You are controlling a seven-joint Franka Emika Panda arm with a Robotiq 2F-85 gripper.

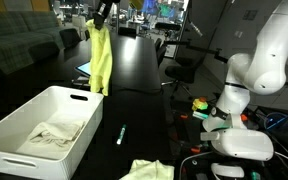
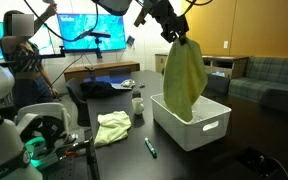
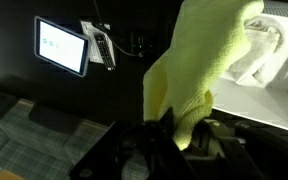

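Observation:
A yellow cloth hangs down from my gripper, which is shut on its upper end. In the second exterior view the cloth drapes in front of the white box, and my gripper is high above. The wrist view has the cloth bunched at the fingertips and partly covering the box. Inside the white box lies a pale cloth. Another pale yellow cloth rests on the table near the front edge.
A green marker lies on the dark table between box and loose cloth. A tablet and a remote lie on the table beyond. A white mug stands left of the box.

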